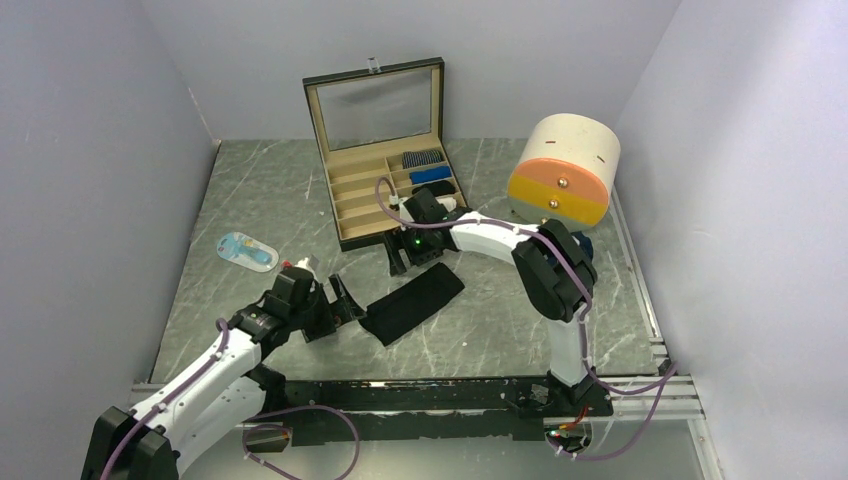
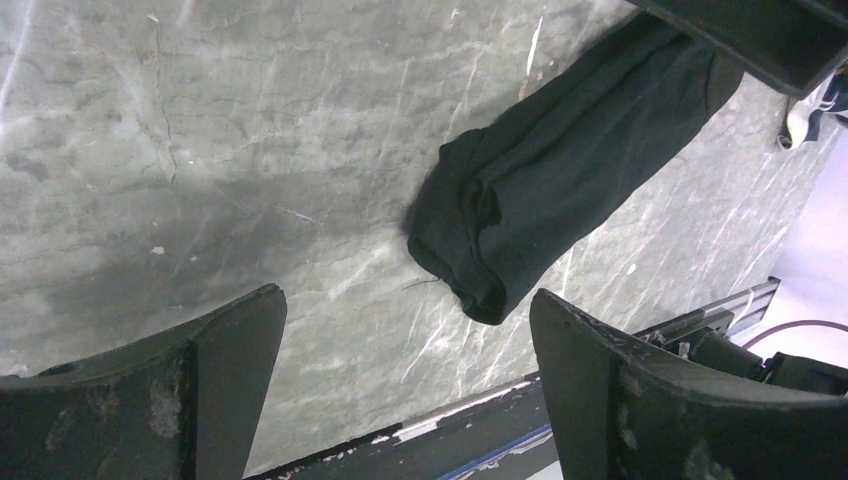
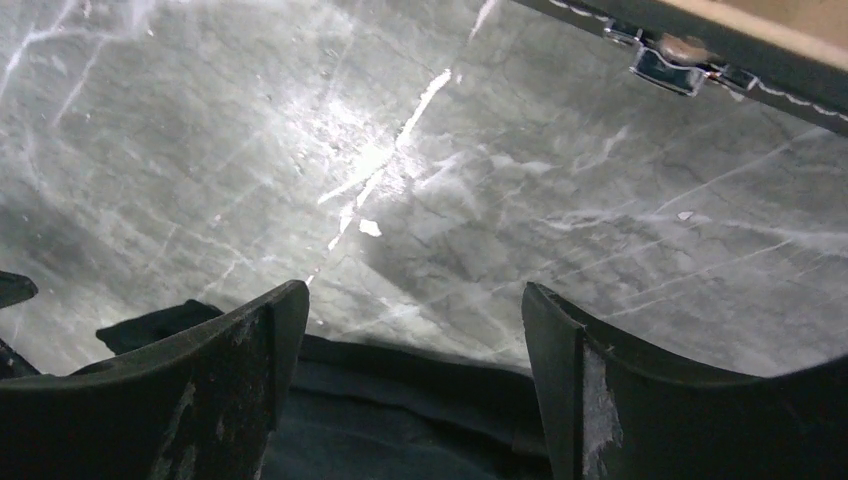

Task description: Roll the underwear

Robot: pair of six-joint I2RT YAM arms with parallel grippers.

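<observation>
A black piece of underwear [image 1: 412, 303] lies on the grey table, folded into a long flat strip set at a slant. In the left wrist view the near end of the black cloth [image 2: 540, 190] looks a little rumpled, with its layers parting. My left gripper [image 1: 350, 298] stands open by the strip's lower left end, with no cloth between its fingers. My right gripper [image 1: 405, 262] is open just past the strip's far edge, towards the box. From the right wrist view, the cloth [image 3: 390, 425] shows along the bottom, partly behind the fingers.
An open organizer box [image 1: 362, 205] with several rolled garments stands at the back. To its right is a drawer cabinet [image 1: 565, 170], with a navy garment [image 1: 584, 244] mostly hidden behind my right arm. A blue package [image 1: 247, 251] lies at left.
</observation>
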